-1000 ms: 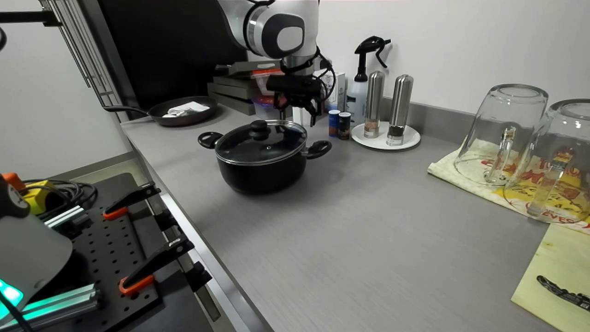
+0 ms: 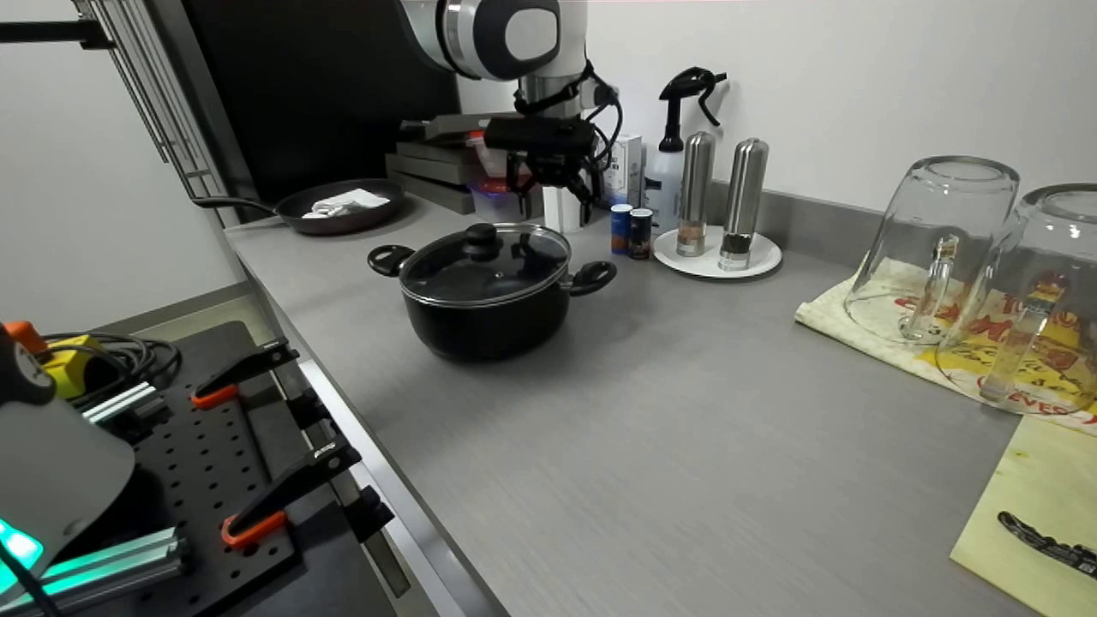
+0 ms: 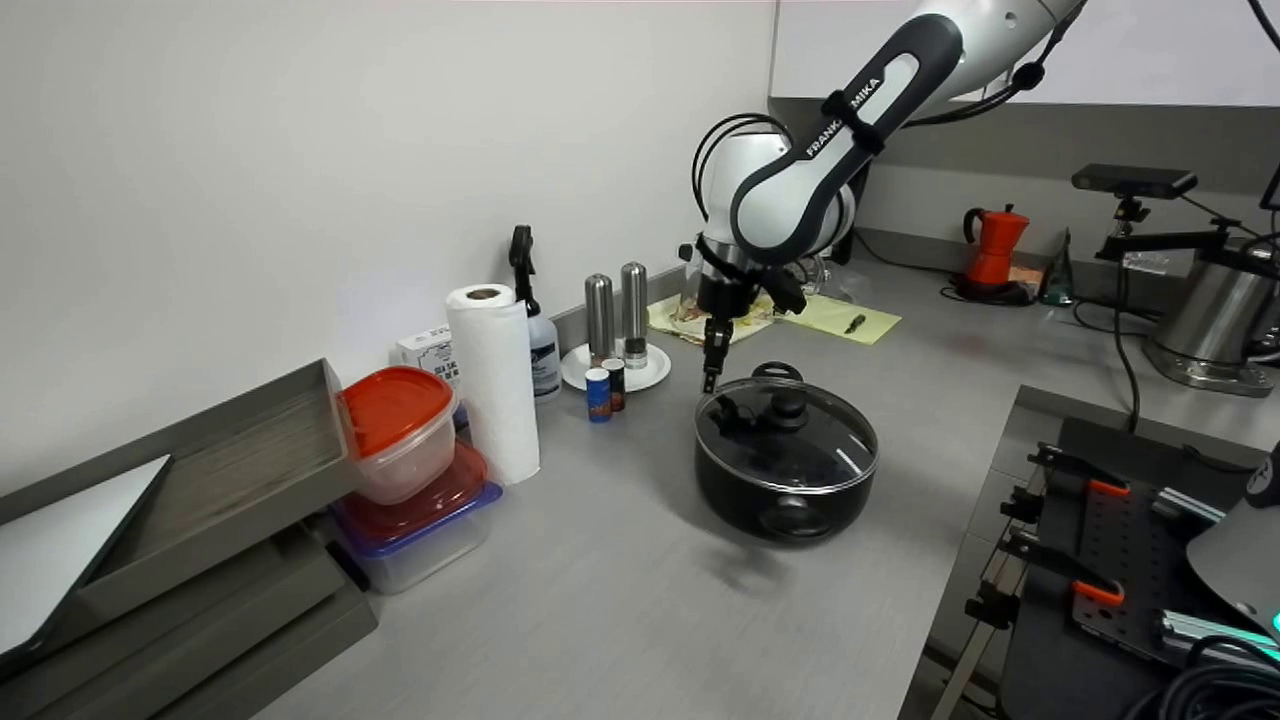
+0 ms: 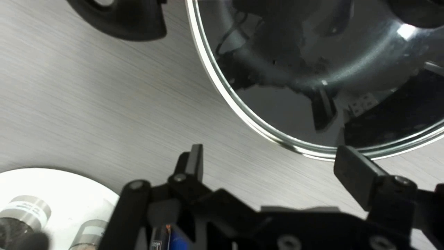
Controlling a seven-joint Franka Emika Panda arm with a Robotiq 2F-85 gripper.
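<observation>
A black pot (image 2: 483, 329) stands on the grey counter under a glass lid (image 3: 828, 426) with a metal rim and a black knob (image 3: 786, 409). Two black side handles stick out from the pot. My gripper is open, its fingers wide apart and nothing between them. In the wrist view the lid's rim (image 4: 249, 118) passes close to the right finger (image 4: 356, 175); whether they touch I cannot tell. Exterior view 2 has the gripper (image 3: 710, 382) above the pot's wall-side edge, clear of the knob.
Two small shakers (image 2: 629, 232) and a white plate (image 2: 710, 263) with two steel mills stand near the wall. A paper towel roll (image 3: 494, 384) and plastic tubs (image 3: 414, 528) are close by. Glass mugs (image 2: 926, 257) rest on a cloth. Counter in front of the pot is bare.
The arm and gripper have risen a little and shifted slightly left in exterior view 1. Pot and lid have stayed where they were.
</observation>
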